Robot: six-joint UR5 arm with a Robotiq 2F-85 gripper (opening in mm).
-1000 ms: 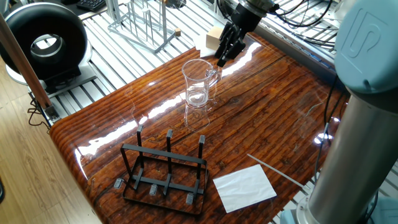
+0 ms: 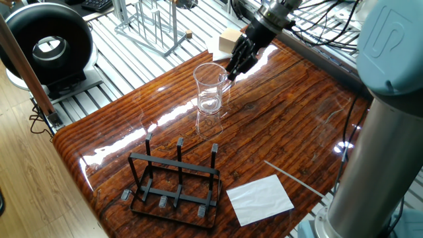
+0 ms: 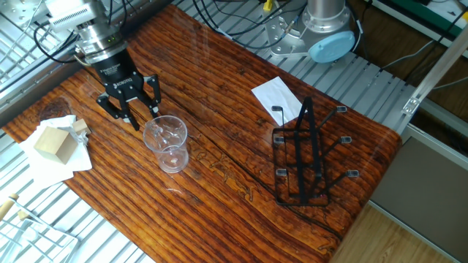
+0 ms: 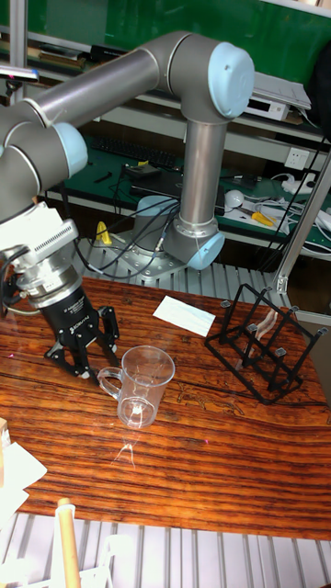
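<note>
A clear mug (image 2: 209, 92) stands upright on the glossy brown wooden table (image 2: 284, 112), its handle turned to my gripper. In exterior view 2 the fingers of my gripper (image 3: 145, 117) are spread wide, with the mug (image 3: 170, 142) just beyond their tips. Exterior view 3 shows the open gripper (image 4: 101, 382) low over the table, with the handle (image 4: 110, 380) close to its fingertips; whether they touch I cannot tell. A black wire rack (image 2: 175, 188) with several upright prongs sits near the table's edge, holding nothing.
A white sheet (image 2: 260, 199) lies flat by the rack. Wooden blocks (image 3: 56, 145) rest on white paper at the table's far edge. A thin pale strip (image 2: 294, 177) lies near the robot's base. The table between mug and rack is clear.
My gripper has come down slightly and toward the mug's handle, ending closer to it. The mug and the rack have stayed in place.
</note>
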